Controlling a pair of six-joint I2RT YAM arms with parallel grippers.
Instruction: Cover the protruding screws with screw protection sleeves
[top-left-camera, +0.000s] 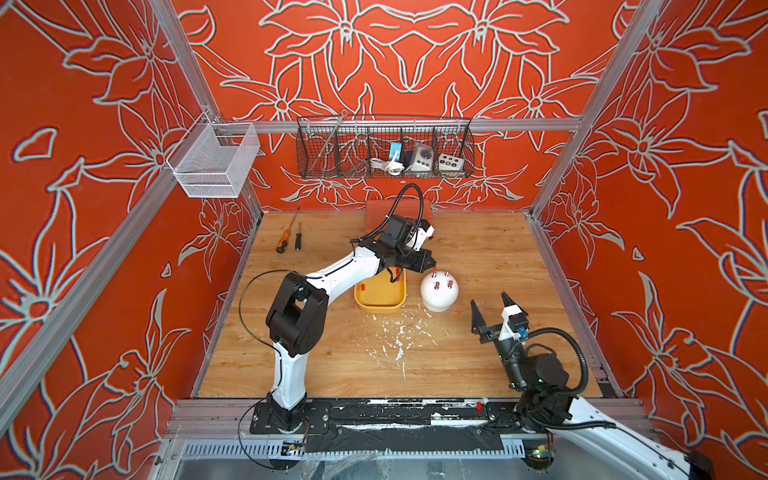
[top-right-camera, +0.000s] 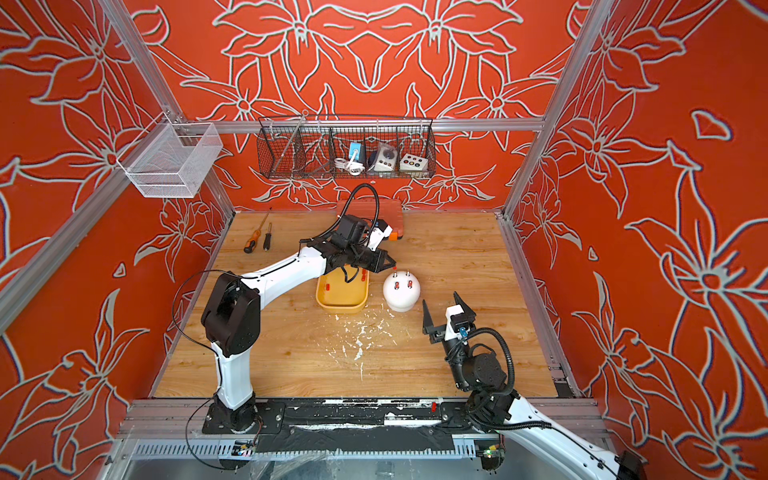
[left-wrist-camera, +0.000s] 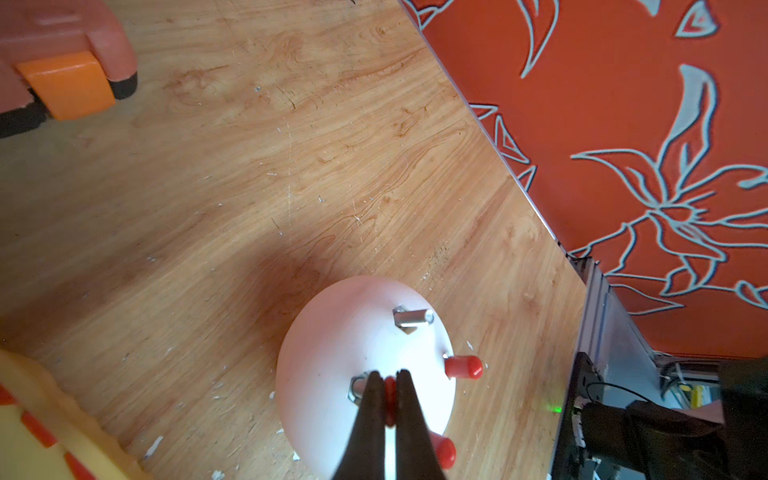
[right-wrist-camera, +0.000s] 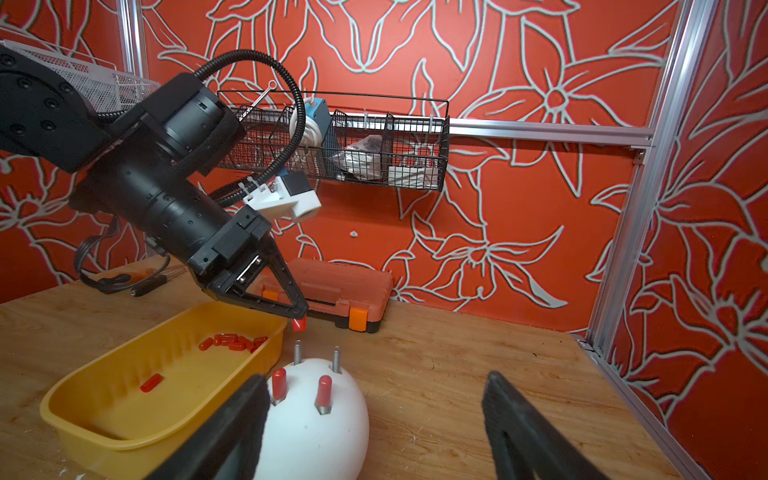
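A white dome (right-wrist-camera: 320, 432) stands on the table with upright screws on top. Red sleeves (right-wrist-camera: 323, 392) cover the two nearer screws; the two far ones (right-wrist-camera: 336, 360) are bare metal. My left gripper is shut on a red sleeve (right-wrist-camera: 299, 324), which hangs just above the far-left bare screw (right-wrist-camera: 297, 352) without visibly touching it. In the left wrist view, this sleeve (left-wrist-camera: 390, 401) shows between the fingertips, partly in front of one bare screw (left-wrist-camera: 357, 389); the other bare screw (left-wrist-camera: 413, 317) is clear. My right gripper (top-left-camera: 489, 299) stands open and empty, right of the dome.
The yellow tray (top-left-camera: 380, 308) with several loose red sleeves lies left of the dome. A red toolbox (right-wrist-camera: 344, 288) stands behind, and two screwdrivers (top-left-camera: 284, 240) lie at the back left. White scraps litter the front; the table's right side is free.
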